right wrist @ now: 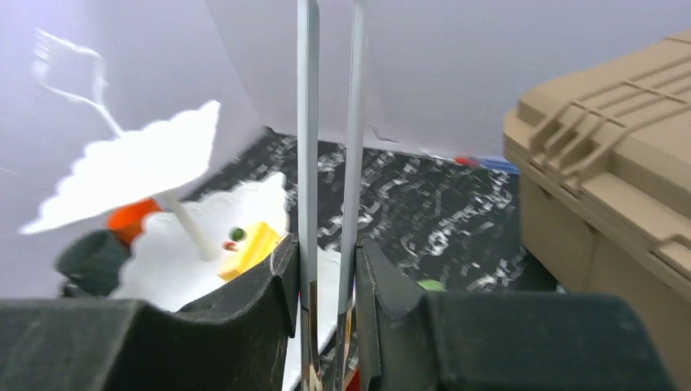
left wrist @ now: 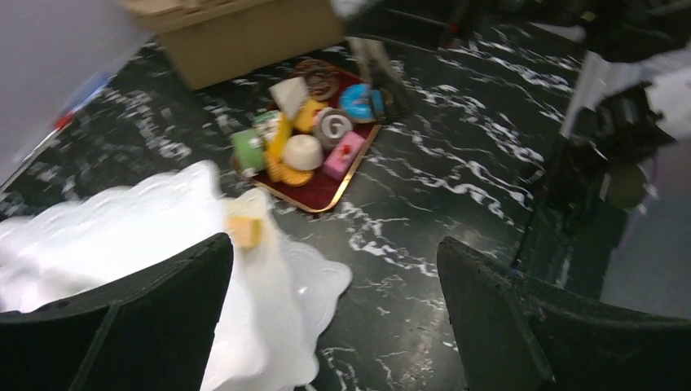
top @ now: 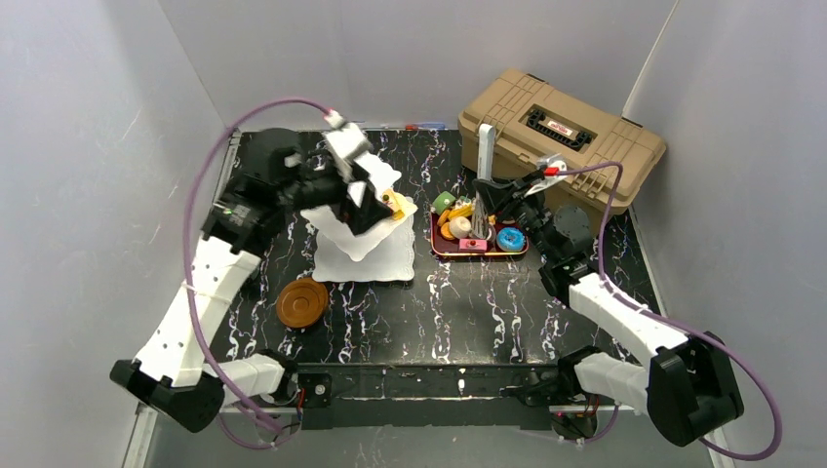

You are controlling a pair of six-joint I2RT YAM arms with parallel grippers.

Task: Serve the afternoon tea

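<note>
My right gripper is shut on silver tongs (right wrist: 308, 163), held upright above the red tray of pastries (top: 444, 250) in the top view; the tray holds a pink cake (left wrist: 342, 156), a blue donut (top: 510, 237) and several other treats. My left gripper, blurred from above, stands open over the white tiered stand (top: 356, 263), nothing seen between its fingers. A yellow cake piece (right wrist: 248, 252) rests on a stand tier.
A tan case (top: 556, 127) fills the back right, behind the tray. A brown round plate (top: 302, 302) lies at the front left. The front middle of the dark table is clear. Blue and red items lie along the back edge.
</note>
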